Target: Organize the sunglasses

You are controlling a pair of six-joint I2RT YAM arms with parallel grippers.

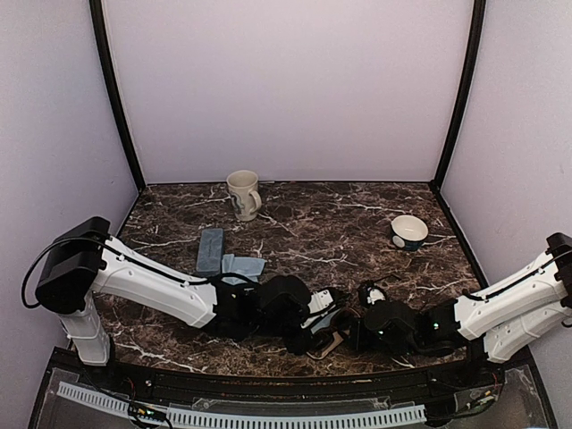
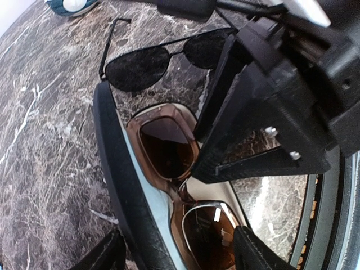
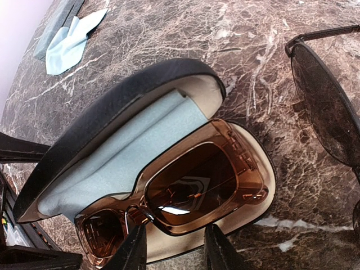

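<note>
Brown sunglasses (image 3: 191, 183) lie in an open case with black lid (image 3: 112, 112) and cream interior, a light blue cloth (image 3: 129, 146) behind them. My left gripper is over the case at its lid side, fingers apart; whether they touch anything is unclear. My right gripper is at the lower edge of the brown sunglasses, fingertips apart. Black aviator sunglasses (image 2: 135, 70) lie on the marble beside the case. In the top view both grippers crowd over the case, partly hiding it.
A mug (image 1: 241, 192) stands at the back, a bowl (image 1: 408, 231) at the right rear. A grey case (image 1: 210, 250) and a folded cloth (image 1: 246, 266) lie left of centre. The back of the table (image 1: 313, 214) is mostly free.
</note>
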